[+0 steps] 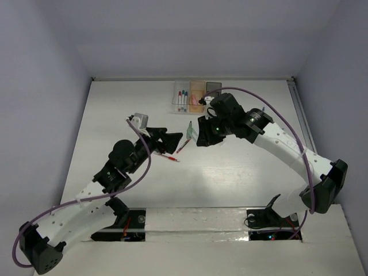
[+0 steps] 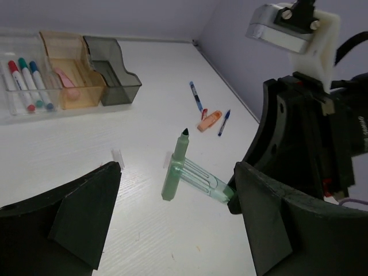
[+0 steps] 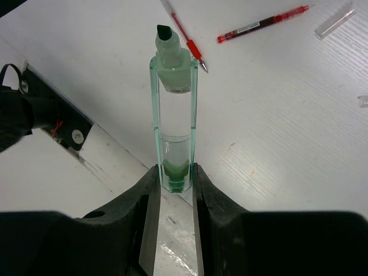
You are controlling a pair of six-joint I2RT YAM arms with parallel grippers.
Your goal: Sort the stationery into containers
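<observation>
My right gripper is shut on the near end of a clear, green-tinted piece [image 3: 174,115]. At its far end sits a green marker [image 2: 174,172] with a dark tip, crosswise to the clear piece in the left wrist view. My left gripper [image 1: 179,139] stands open just left of the marker in the top view, its fingers apart from it. On the table below lie a red pen [image 3: 192,49] and a dark red pen [image 3: 261,24]. At the back stands the organiser, with several markers [image 2: 29,86] in its clear section [image 2: 22,110] and a pink item [image 2: 66,83] in its orange section.
A grey section [image 2: 115,72] of the organiser looks empty. To the right lie an orange highlighter [image 2: 209,121] and two blue pens, one nearer [image 2: 224,123]. A small clear strip [image 3: 335,21] rests on the table. The front middle is clear.
</observation>
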